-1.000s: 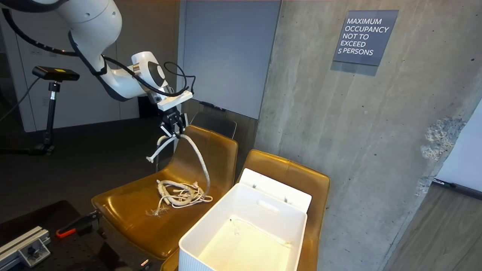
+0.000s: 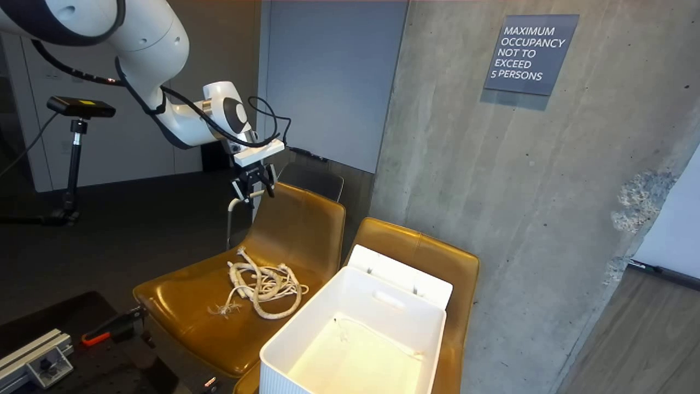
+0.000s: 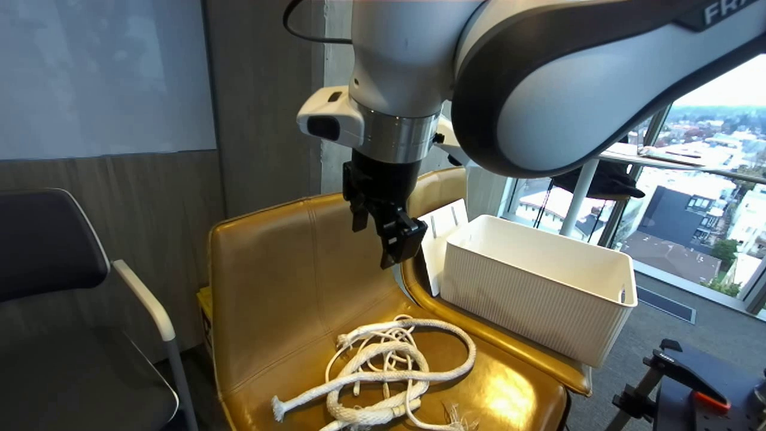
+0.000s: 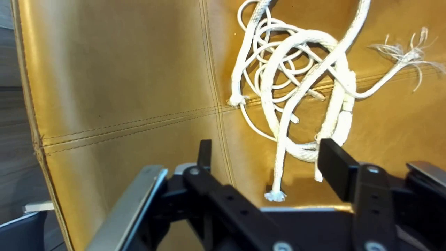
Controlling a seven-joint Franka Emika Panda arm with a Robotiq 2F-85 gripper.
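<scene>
A tangle of white rope (image 2: pixel 261 285) lies on the seat of the tan chair (image 3: pixel 276 266), its thick and thin strands looped over each other. Above it, near the backrest, hangs my gripper (image 2: pixel 254 189). In the wrist view a wide gap separates the two black fingers (image 4: pixel 337 169), and nothing is held between them. One thick rope end (image 4: pixel 276 194) shows in that gap, but it rests on the seat below. From the other side, the gripper (image 3: pixel 388 233) is clearly apart from the rope (image 3: pixel 388 373).
An empty white bin (image 2: pixel 275 358) stands on the adjoining chair, with a white panel (image 2: pixel 401 276) behind it. A dark chair (image 3: pixel 50 251) is off to one side. A black work surface (image 2: pixel 124 364) carries a clamp with a red-orange part.
The thick rope strand that hung from the gripper has dropped onto the seat with the rest. The gripper has let go and the arm has shifted slightly right.
</scene>
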